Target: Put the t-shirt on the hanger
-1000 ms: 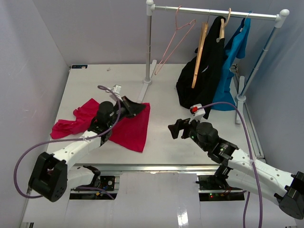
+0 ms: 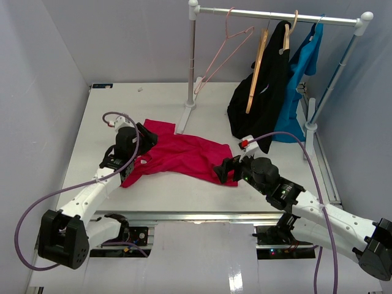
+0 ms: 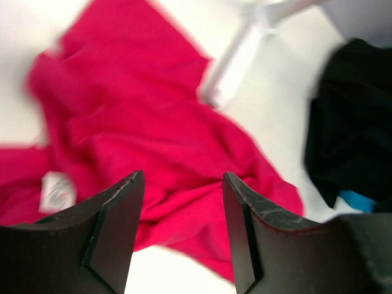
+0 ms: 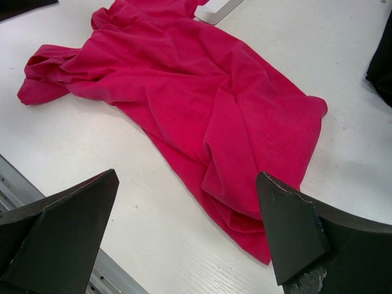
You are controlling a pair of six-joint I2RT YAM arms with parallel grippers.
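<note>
A crumpled red t-shirt lies flat across the middle of the white table. My left gripper hangs over its left part; in the left wrist view the fingers stand apart, open above the cloth. My right gripper is over the shirt's right end, also open, its fingers framing the fabric from above. A pink wire hanger and a wooden hanger hang on the rail, with no garment visible on either.
A black garment and a blue one hang at the rack's right. The rack's left foot stands just behind the shirt. The table's left side and front strip are clear.
The shirt has shifted and spread to the right since a second ago. My left gripper has moved left over it. The right arm moved only slightly.
</note>
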